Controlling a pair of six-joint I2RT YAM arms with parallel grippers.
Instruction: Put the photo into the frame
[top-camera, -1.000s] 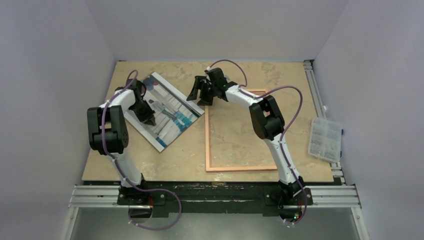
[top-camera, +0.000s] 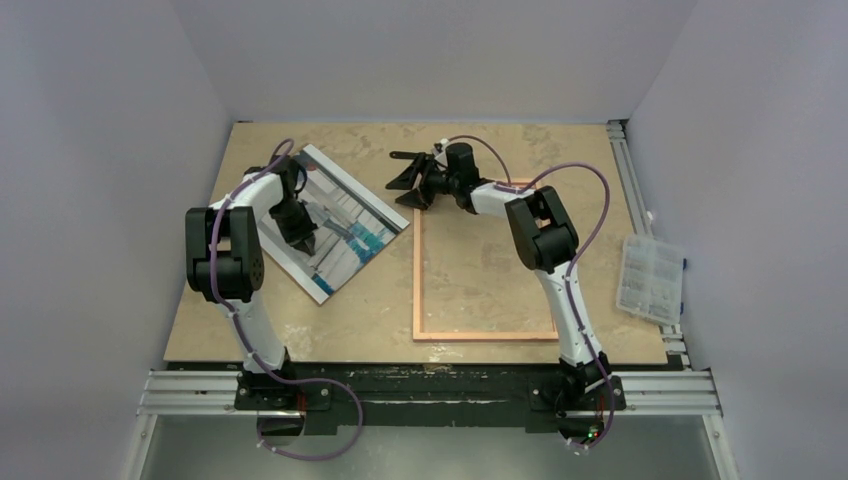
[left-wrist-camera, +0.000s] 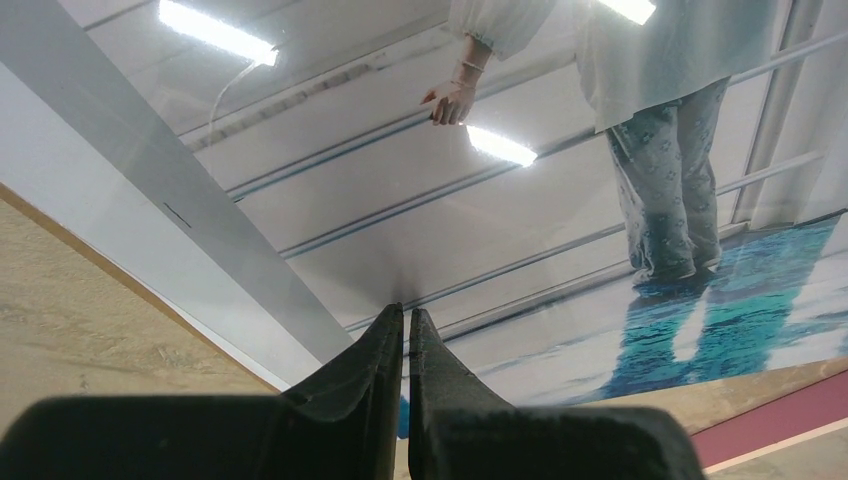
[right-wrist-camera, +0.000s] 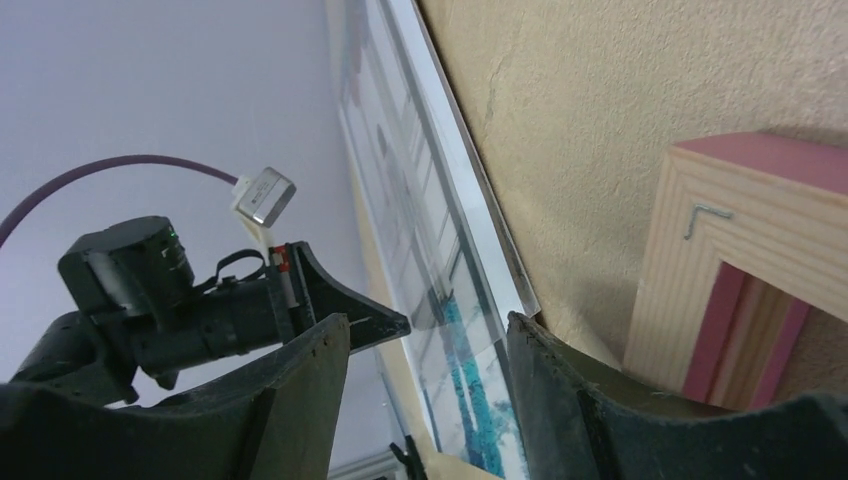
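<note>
The photo (top-camera: 350, 245), showing a figure and blue water, lies angled on the left of the table under a glossy clear surface. Over it my left gripper is shut, nothing visible between its fingers. The wooden frame (top-camera: 418, 290) with pink inner edges lies to the photo's right. My right gripper is open near the frame's back left corner, the photo's edge beyond it in the right wrist view.
A clear compartment box (top-camera: 650, 280) sits at the table's right edge. The front left of the table (top-camera: 220, 330) is bare. Walls surround the back and sides.
My right gripper has shifted slightly right from where it was. My left gripper moved a little right a second ago and has since stayed put, as has the photo.
</note>
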